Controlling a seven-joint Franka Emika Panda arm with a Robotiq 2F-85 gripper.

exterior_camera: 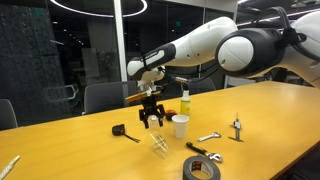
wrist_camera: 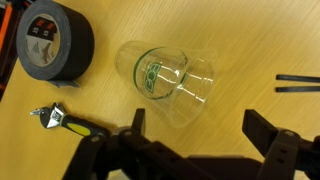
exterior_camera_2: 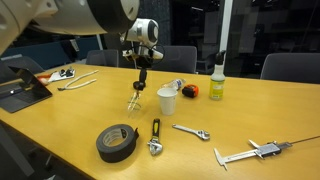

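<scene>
A clear cup with a green logo (wrist_camera: 165, 75) lies on its side in the wrist view, with my open gripper at the frame's lower edge. The fingers (wrist_camera: 259, 130) stand wide apart, and nothing is held between them. In exterior view 1 the gripper (exterior_camera: 152, 118) points down above the table, just behind the clear cup (exterior_camera: 159, 144). Exterior view 2 has the clear cup (exterior_camera_2: 134, 102) below the gripper (exterior_camera_2: 140, 84); whether they touch cannot be told there.
A white cup (exterior_camera_2: 167, 101) stands close to the clear one. Around them are black tape (exterior_camera_2: 117, 144), an adjustable wrench (exterior_camera_2: 155, 138), another wrench (exterior_camera_2: 191, 131), calipers (exterior_camera_2: 262, 151) and a spray bottle (exterior_camera_2: 217, 82). The table's left front (exterior_camera: 70, 155) is bare except for a pale stick.
</scene>
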